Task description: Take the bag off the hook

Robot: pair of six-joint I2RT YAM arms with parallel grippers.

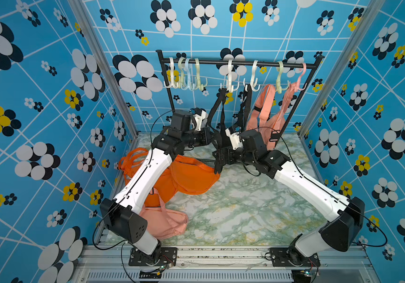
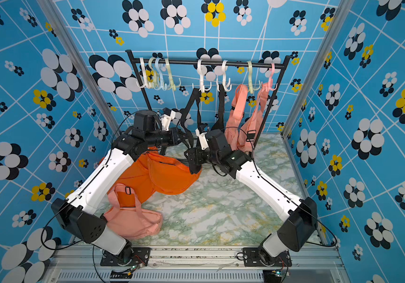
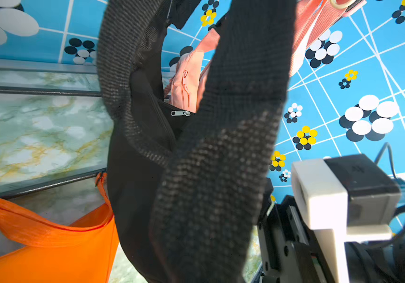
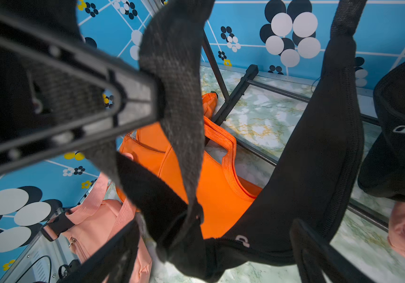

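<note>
A black bag (image 4: 315, 155) hangs by dark straps from the hooks at the middle of the rack, its lower part between my two grippers. My left gripper (image 1: 206, 137) is at the strap on the bag's left side. It is shut; black webbing fills much of the left wrist view and hides its fingertips, so whether anything is between them is unclear. My right gripper (image 1: 219, 156) stands open low at the bag, with black fabric and strap (image 4: 174, 103) in front of and between its fingers.
Pink bags (image 1: 266, 113) hang at the rack's right. An orange bag (image 1: 193, 174) and a pink bag (image 1: 164, 221) lie at the left of the marble floor. The front right floor is clear. Several empty hooks (image 1: 188, 75) hang at the rack's left.
</note>
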